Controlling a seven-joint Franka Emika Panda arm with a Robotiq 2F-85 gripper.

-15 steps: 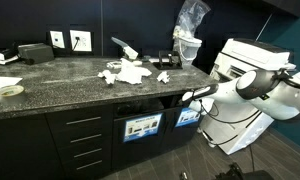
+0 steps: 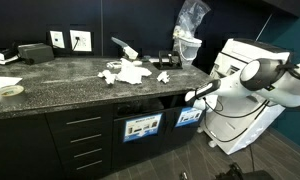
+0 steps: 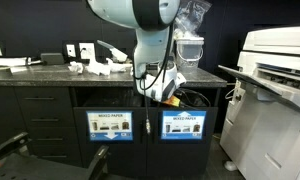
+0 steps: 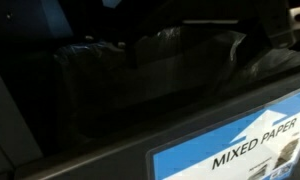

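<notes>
My gripper stands open, its dark fingers at the top of the wrist view over a bin [image 4: 110, 145] lined with clear plastic. Nothing shows between the fingers, though the bin's inside is very dark. A blue and white "MIXED PAPER" label [image 4: 240, 150] is on the bin's front. In exterior view 2 the arm [image 3: 153, 50] reaches down to the right-hand bin, whose label [image 3: 183, 125] faces out. Crumpled white paper [image 2: 130, 72] lies on the counter, with a smaller piece [image 2: 163, 77] to its right.
The dark countertop [image 2: 70, 85] holds a roll of tape [image 2: 10, 91] and a black box [image 2: 36, 53] at the left. A white bucket [image 2: 187, 47] stands at the back right. Drawers [image 2: 80, 140] line the left, and a large white machine [image 3: 275, 110] stands at the right.
The arm's outer links have shifted slightly to the right in exterior view 1. Its hand end stays by the right-hand bin, and the papers on the counter have not moved.
</notes>
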